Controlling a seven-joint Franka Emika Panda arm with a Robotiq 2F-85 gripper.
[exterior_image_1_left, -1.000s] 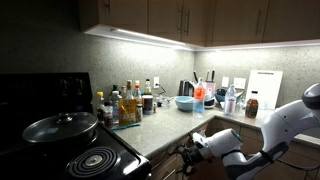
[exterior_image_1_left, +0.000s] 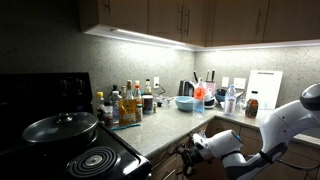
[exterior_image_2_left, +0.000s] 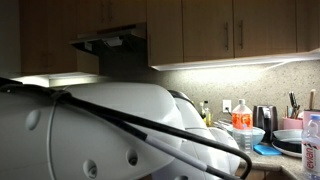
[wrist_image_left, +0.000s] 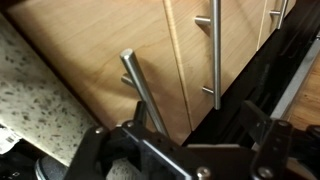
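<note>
In the wrist view my gripper stands open in front of wooden cabinet fronts. A silver bar handle (wrist_image_left: 142, 86) runs down into the space between its spread fingers; I cannot tell whether they touch it. Two more bar handles (wrist_image_left: 215, 50) show further right. In exterior view 1 the white arm (exterior_image_1_left: 225, 143) reaches low, and the gripper (exterior_image_1_left: 184, 160) is down by the drawers under the counter, small and dark there. Exterior view 2 is largely blocked by the arm's white links (exterior_image_2_left: 130, 125), and the gripper does not show in it.
The speckled counter edge (wrist_image_left: 40, 90) runs close along the left of the wrist view. A stove with a covered pan (exterior_image_1_left: 60, 129) stands left. Bottles (exterior_image_1_left: 128, 108), a blue bowl (exterior_image_1_left: 185, 103) and a large water bottle (exterior_image_1_left: 198, 98) stand on the counter (exterior_image_1_left: 160, 130).
The arm has shifted only slightly near the drawers, its white links a little lower and to the left. The counter objects look unmoved.
</note>
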